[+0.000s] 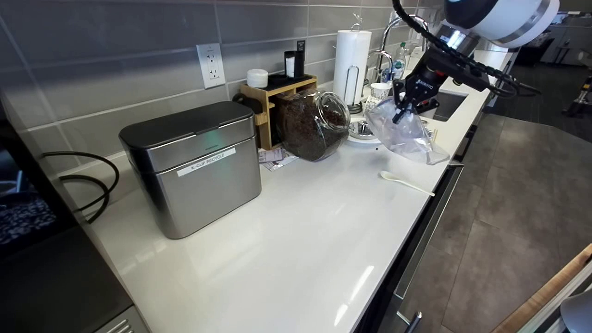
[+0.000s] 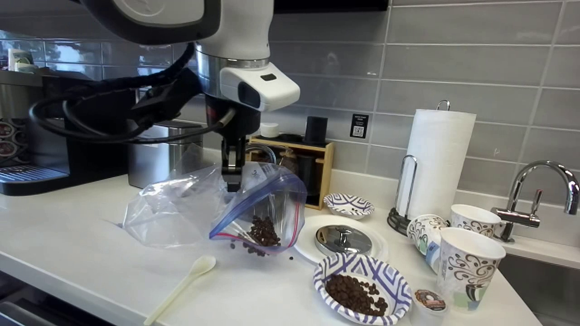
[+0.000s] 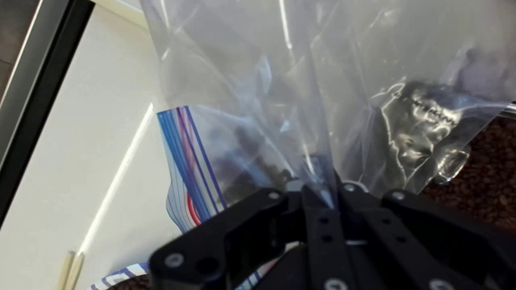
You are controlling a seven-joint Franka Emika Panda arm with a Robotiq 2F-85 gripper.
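Note:
A clear zip bag (image 2: pixel 174 203) with a blue and red seal hangs from my gripper (image 2: pixel 234 187), which is shut on its thin plastic. Dark coffee beans (image 2: pixel 264 231) lie in the bag near its open mouth, which droops toward the counter on the bowl side. In the wrist view the plastic (image 3: pixel 232 58) gathers between the fingertips and spreads over much of the picture. A patterned paper bowl (image 2: pixel 399 288) with some beans in it stands to the right of the bag. In exterior view 1 the bag (image 1: pixel 402 133) hangs over the counter, near its front edge.
A white spoon (image 2: pixel 182 288) lies near the front edge. A glass jar of beans (image 1: pixel 313 125) lies tilted by the wooden shelf (image 1: pixel 265 125). Paper cups (image 2: pixel 468 261), a plate with a metal lid (image 2: pixel 343 239) and a paper towel roll (image 2: pixel 437 163) crowd the sink side. Counter before the steel bin (image 1: pixel 213 188) is clear.

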